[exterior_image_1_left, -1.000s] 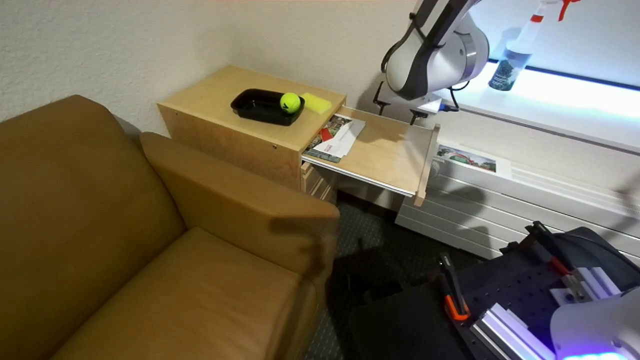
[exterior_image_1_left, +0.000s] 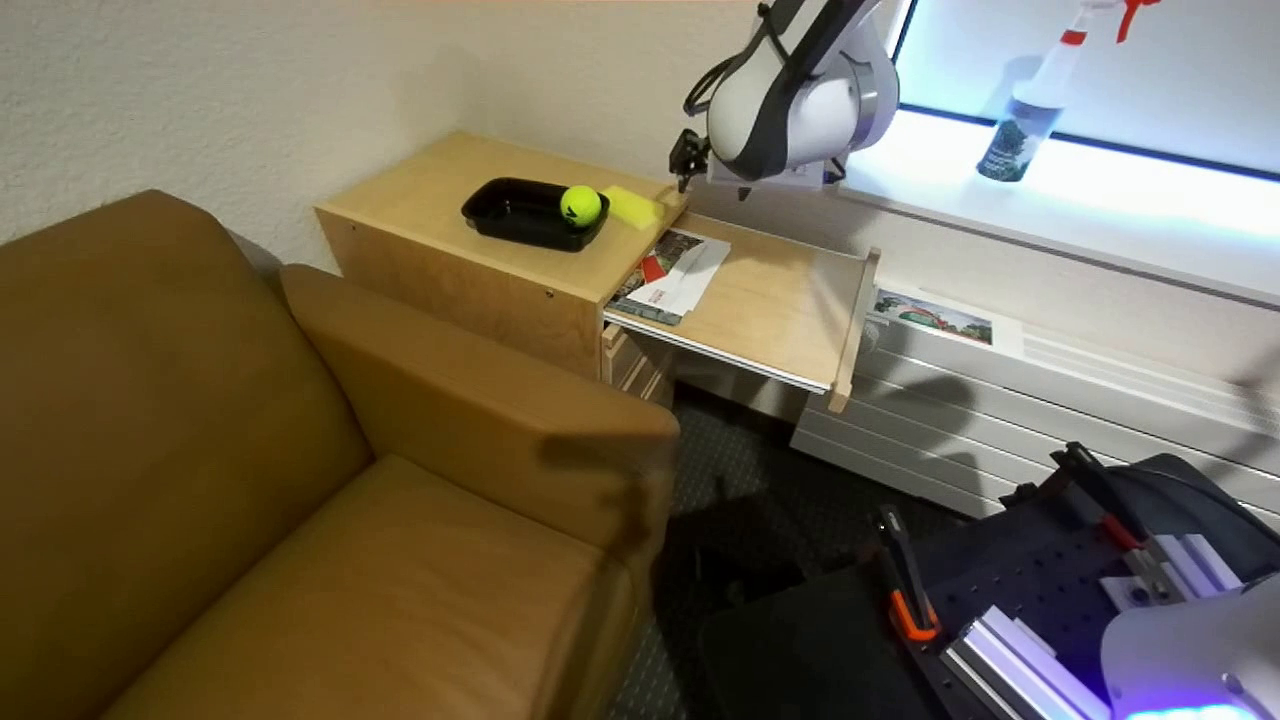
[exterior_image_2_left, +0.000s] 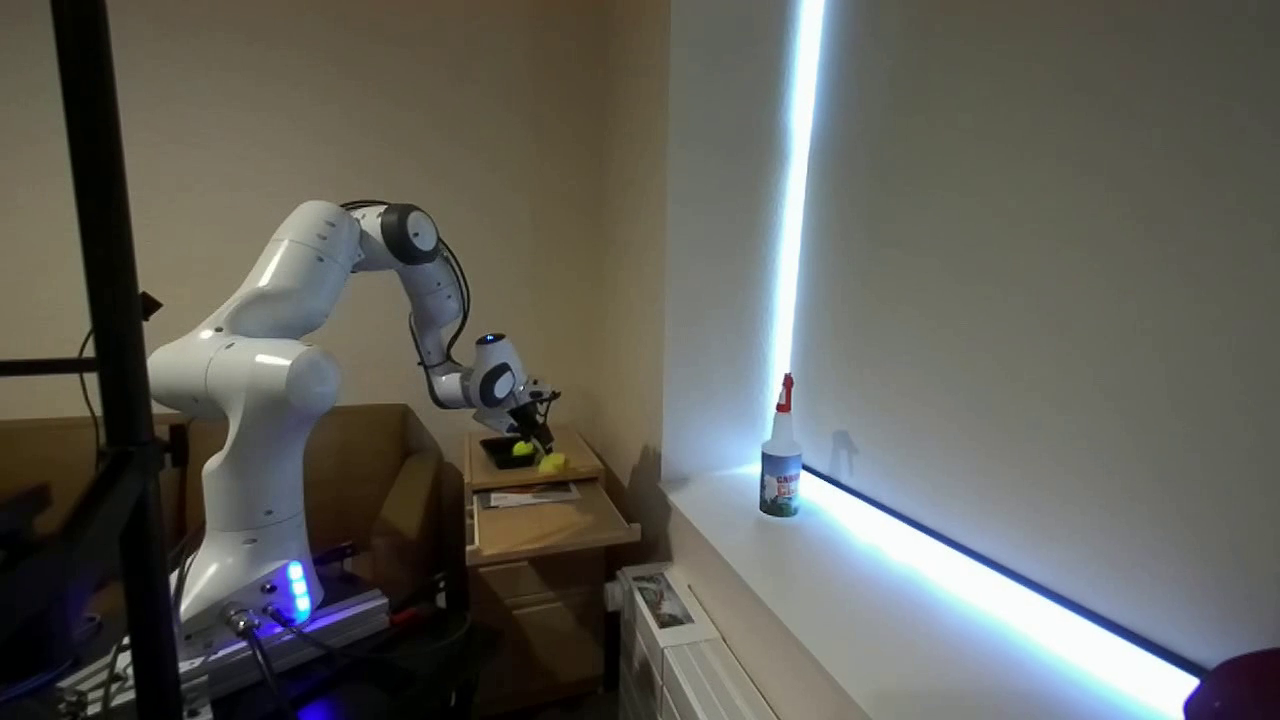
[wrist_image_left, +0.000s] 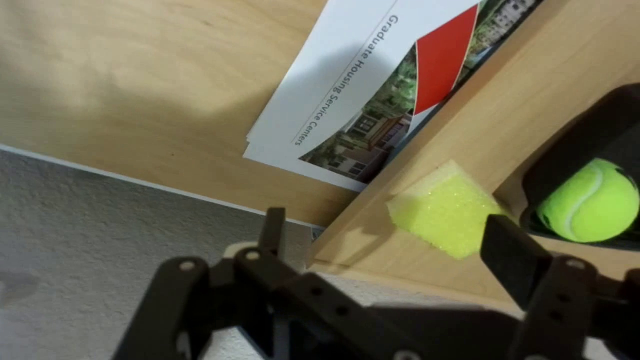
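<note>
My gripper stands open, its two black fingers wide apart with nothing gripped. Beyond them in the wrist view, a yellow sponge (wrist_image_left: 447, 210) lies on the wooden cabinet top, nearer the right-hand finger. Beside the sponge, a black tray (exterior_image_1_left: 516, 214) holds a yellow-green tennis ball (exterior_image_1_left: 581, 206) at one end. Exterior view 1 has the gripper over the cabinet's wall-side corner, near the sponge (exterior_image_1_left: 632, 206). From exterior view 2, the gripper (exterior_image_2_left: 542, 434) appears close above the sponge (exterior_image_2_left: 553, 462); the exact gap cannot be told.
Below the cabinet top (exterior_image_1_left: 420, 180), a drawer (exterior_image_1_left: 780, 294) is pulled out with printed leaflets (exterior_image_1_left: 680, 278) in it. A spray bottle (exterior_image_1_left: 1020, 132) stands on the windowsill. The wall rises close behind the cabinet; a brown sofa (exterior_image_1_left: 480, 384) stands in front.
The arm and gripper have moved left in exterior view 1, from over the open drawer to the cabinet's corner by the sponge. Sponge, ball and tray stay where they were.
</note>
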